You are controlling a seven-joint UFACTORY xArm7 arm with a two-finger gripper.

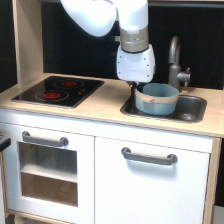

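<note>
A grey-blue pot [157, 105] with a pale rim sits in or just over the dark sink at the right of the toy kitchen's counter. My white arm reaches down from the top, and the gripper [135, 89] is at the pot's left rim. The dark fingers are small and merge with the black background and the sink. Whether they close on the rim or only stand beside it cannot be made out. The pot looks upright; its underside is hidden.
A black stove top [58, 92] with two red-ringed burners lies on the left of the wooden counter [95, 108]. A dark faucet [177, 68] rises behind the pot, close on its right. Bare counter lies between stove and sink.
</note>
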